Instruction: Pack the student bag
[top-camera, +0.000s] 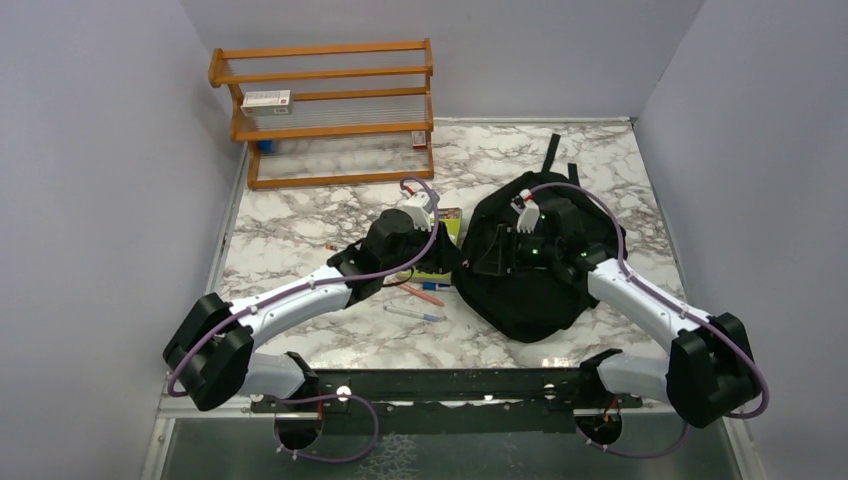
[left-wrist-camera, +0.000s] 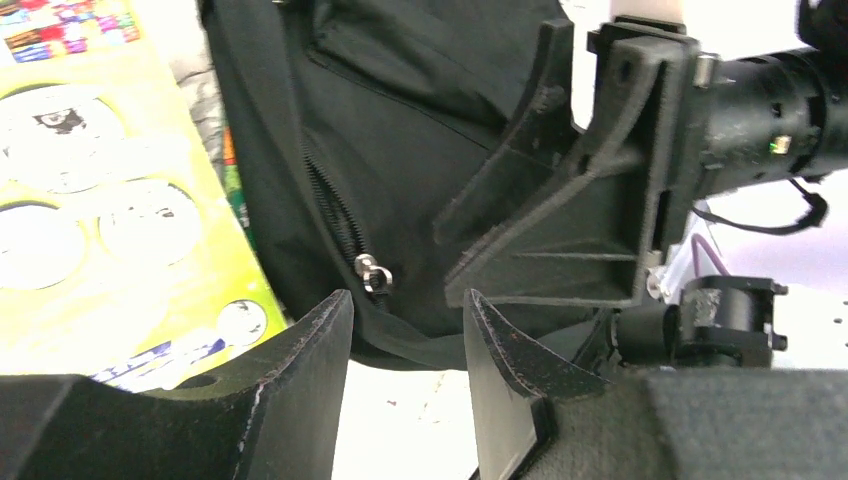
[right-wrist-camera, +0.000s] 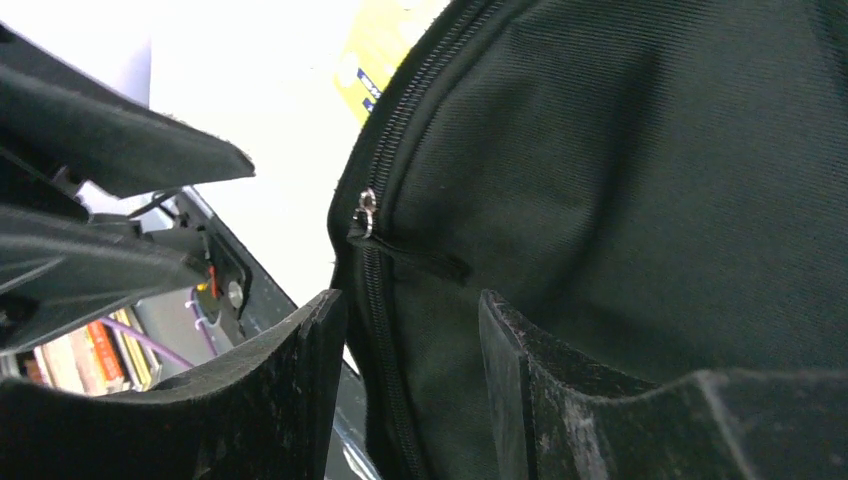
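The black bag (top-camera: 530, 312) lies on the right of the table, its zipper edge toward the left. A metal zipper pull with a black tab hangs at that edge, and the right wrist view also shows this zipper pull (right-wrist-camera: 367, 215). Just short of it, my left gripper stands open with nothing between its fingers. Over the bag, my right gripper is open and empty, its tips near the zipper's side. Left of the bag lies a yellow-green booklet (left-wrist-camera: 60, 270), partly hidden by my left arm in the top view.
A blue pen (top-camera: 413, 314) and a red pen (top-camera: 420, 294) lie in front of the booklet. The wooden rack (top-camera: 330, 132) at the back left holds a white box (top-camera: 267, 102). Both grippers are close together, with little room between them.
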